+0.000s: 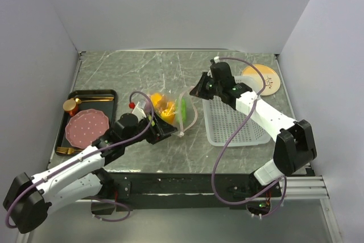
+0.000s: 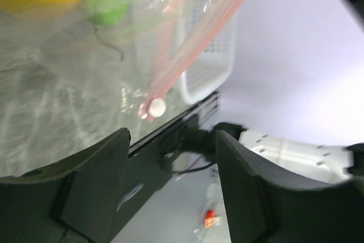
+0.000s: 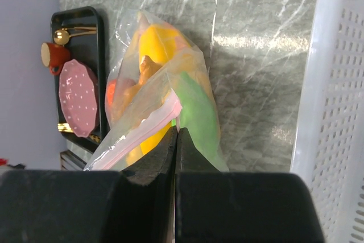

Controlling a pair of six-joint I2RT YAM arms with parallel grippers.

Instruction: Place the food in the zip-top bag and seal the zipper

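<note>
The clear zip top bag [image 3: 128, 132] lies mid-table with food inside: yellow pieces [image 3: 156, 41], a green one [image 3: 196, 112] and an orange-red one [image 3: 111, 90]. Its pink zip strip [image 2: 196, 46] runs from a white slider [image 2: 156, 107] up toward my right gripper [image 1: 193, 91]. That gripper is shut at the strip's upper end, with the thin bag edge at its fingertips. My left gripper stands open, low at the near side of the bag. In the left wrist view the slider appears just ahead of the gap between its fingers, not gripped.
A white perforated basket [image 1: 208, 132] stands empty to the right of the bag, with a round wooden board [image 1: 273, 78] behind it. At the left is a black tray [image 1: 111, 101] with a pink plate [image 1: 87, 127], a mug [image 1: 70, 106] and golden cutlery. Bare table lies at the back and front.
</note>
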